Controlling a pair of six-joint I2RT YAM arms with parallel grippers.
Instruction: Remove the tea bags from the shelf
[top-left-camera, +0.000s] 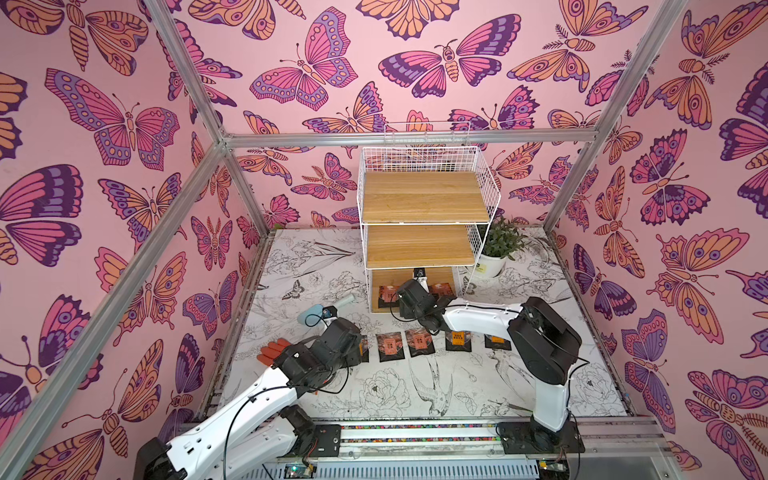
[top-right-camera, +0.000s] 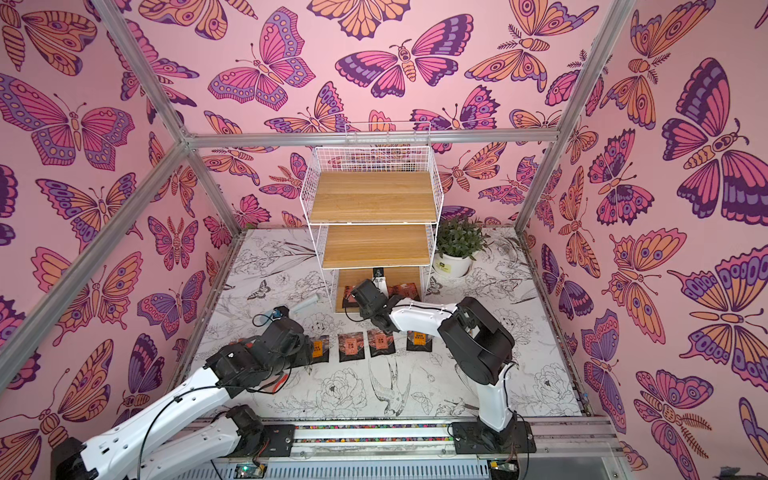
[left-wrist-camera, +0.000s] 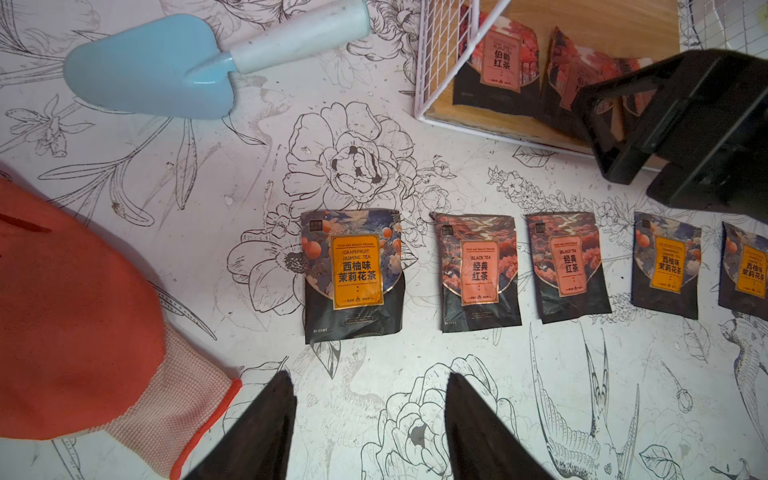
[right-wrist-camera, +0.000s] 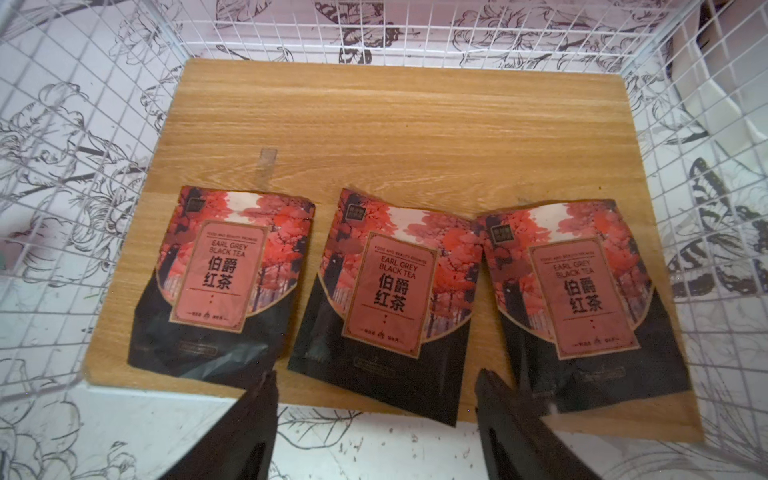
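Note:
Three Earl Grey tea bags lie side by side on the shelf's bottom board (right-wrist-camera: 400, 128): a left one (right-wrist-camera: 232, 280), a middle one (right-wrist-camera: 388, 304) and a right one (right-wrist-camera: 588, 304). My right gripper is open at the board's front edge, its fingers apart around the lower end of the middle bag, nothing gripped. On the table in front of the shelf lies a row of several bags, among them a grapefruit jasmine bag (left-wrist-camera: 352, 276) and a black tea bag (left-wrist-camera: 480, 272). My left gripper stands apart over bare table, empty between its fingers.
The upper shelf boards (top-left-camera: 424, 196) are bare. White wire walls (right-wrist-camera: 88, 136) flank the bottom level. A blue trowel (left-wrist-camera: 152, 68) and a red-orange glove (left-wrist-camera: 72, 320) lie at the left; a potted plant (top-left-camera: 496, 244) stands right of the shelf.

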